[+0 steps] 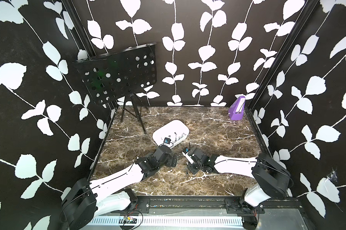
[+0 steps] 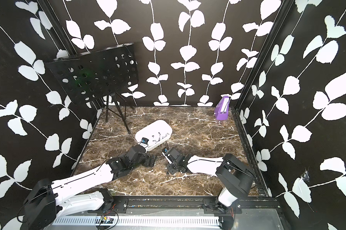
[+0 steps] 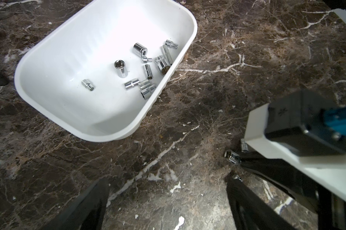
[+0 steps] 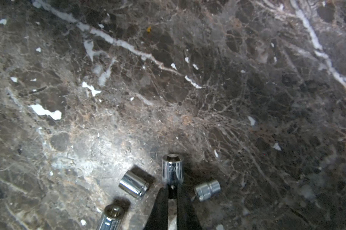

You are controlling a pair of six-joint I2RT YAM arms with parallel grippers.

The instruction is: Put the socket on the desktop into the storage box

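The white storage box (image 3: 50,95) holds several chrome sockets (image 3: 120,68). In the left wrist view, my left gripper is open below the box's near side, with nothing between its fingers. My right gripper is shut on a chrome socket (image 4: 173,168) at its fingertips, low over the marble desktop. Loose sockets lie beside it: one to the left (image 4: 133,184), a smaller one to the right (image 4: 207,189), a longer one at lower left (image 4: 110,216). In the top views the two grippers are close together in front of the box.
A black perforated stand (image 1: 117,72) stands at the back left, its tripod legs left of the box. A purple object (image 1: 236,109) is at the back right corner. The desktop (image 1: 215,130) is clear right of the box.
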